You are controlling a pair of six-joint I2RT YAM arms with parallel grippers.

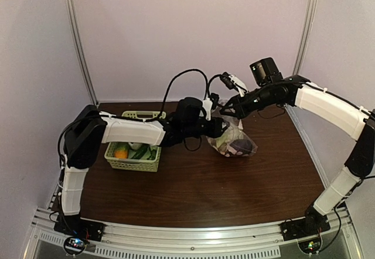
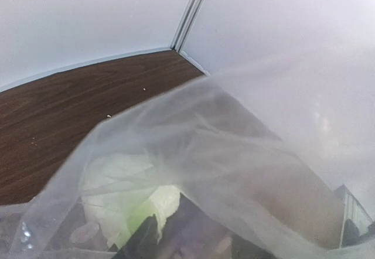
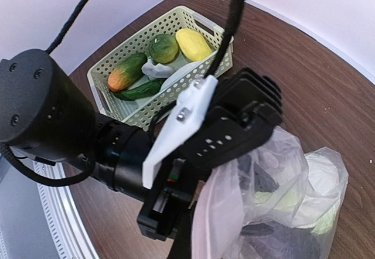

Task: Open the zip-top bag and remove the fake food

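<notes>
A clear plastic bag (image 1: 234, 145) with pale green and dark fake food inside stands at the centre right; in the right wrist view its top edge (image 3: 217, 212) rises near the camera. My right gripper (image 1: 228, 109) is at the bag's top; its fingertips are hidden, and it appears shut. My left gripper (image 1: 218, 127) is right beside it, at the bag's mouth; in the left wrist view plastic film covers much of the picture over a white-green item (image 2: 126, 188), and its fingers are mostly hidden.
A perforated basket (image 1: 132, 164) with several fake vegetables stands on the left, partly under my left arm. The wooden table (image 1: 199, 194) is clear in front. Pale walls surround it.
</notes>
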